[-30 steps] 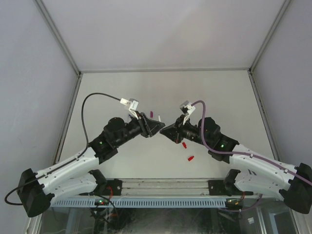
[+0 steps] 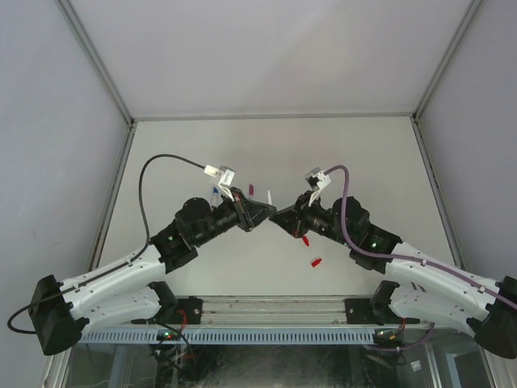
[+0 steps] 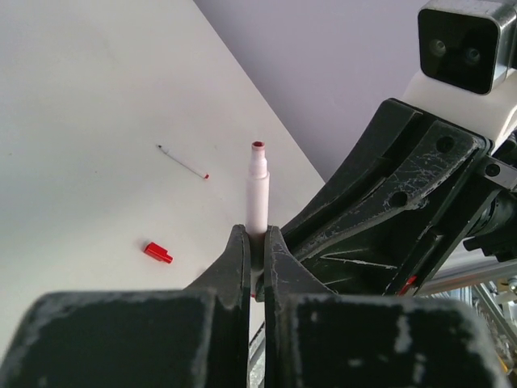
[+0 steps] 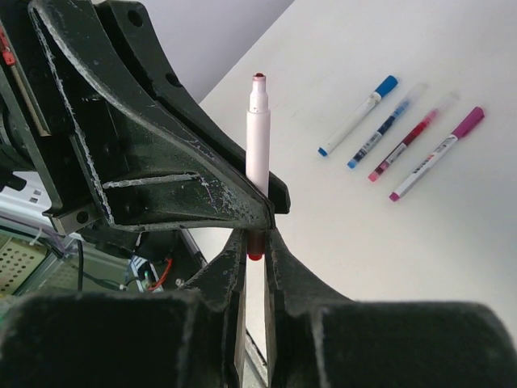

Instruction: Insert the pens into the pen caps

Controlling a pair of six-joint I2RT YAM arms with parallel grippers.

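A white uncapped pen (image 2: 269,196) with red ends stands upright where the two grippers meet. In the left wrist view my left gripper is shut on this pen (image 3: 258,194), its tip pointing up. The right wrist view has my right gripper shut on the pen's lower part, just under the left fingers (image 4: 250,210). On the table lie a red cap (image 3: 157,252) and a second white pen (image 3: 183,162) with a red end. Another red cap (image 2: 305,240) shows beside the right gripper in the top view.
Several pens lie side by side on the table: a blue-capped one (image 4: 355,117), two with clear caps, and a purple-capped one (image 4: 436,155). The back of the table (image 2: 323,137) is clear.
Both arms have shifted slightly to the right in the top view.
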